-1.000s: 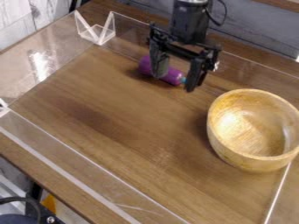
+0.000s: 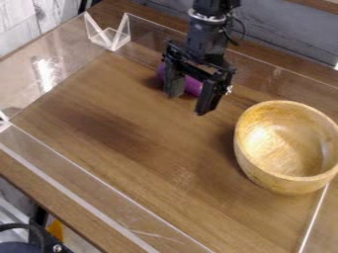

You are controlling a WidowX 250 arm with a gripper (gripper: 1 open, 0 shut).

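My black gripper (image 2: 192, 91) hangs over the back middle of the wooden table, its two fingers open and spread apart. A purple object (image 2: 184, 82) lies just behind and beneath it, partly hidden by the gripper; I cannot tell whether they touch.
A large pale yellow bowl (image 2: 284, 170) sits at the right of the table. A clear-walled rim runs round the work area, with a white bracket (image 2: 107, 32) at the upper left. The left and front of the table are clear.
My gripper has shifted slightly left and toward the viewer, now covering more of the purple object. The bowl has not moved.
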